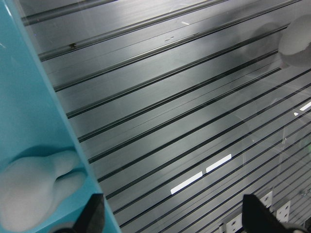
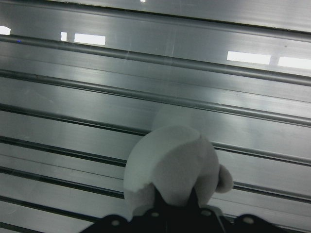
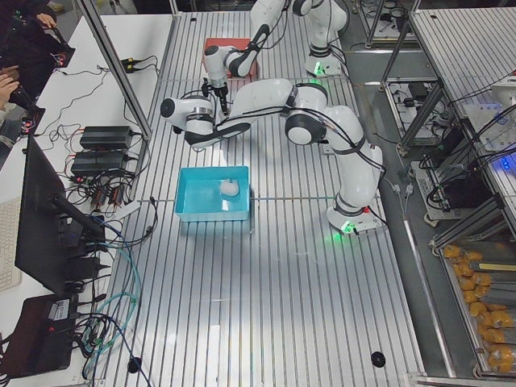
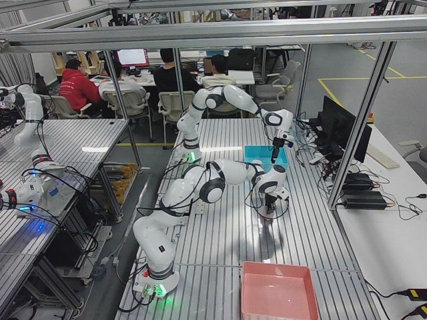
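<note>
A white plush toy [image 1: 31, 189] lies in the blue bin [image 3: 197, 201]. My left gripper [image 4: 275, 150] is above and beside that bin, open with nothing between its fingers in the left wrist view. My right gripper is shut on a second white plush toy [image 2: 165, 160], held over the slatted metal table [image 2: 58, 121]; in the camera right view it is between the two bins.
A pink bin [image 4: 279, 293] stands at the right arm's end of the table. Monitors [image 3: 40, 218], boxes and cables line one side. The table in front of the blue bin in the camera left view is largely clear.
</note>
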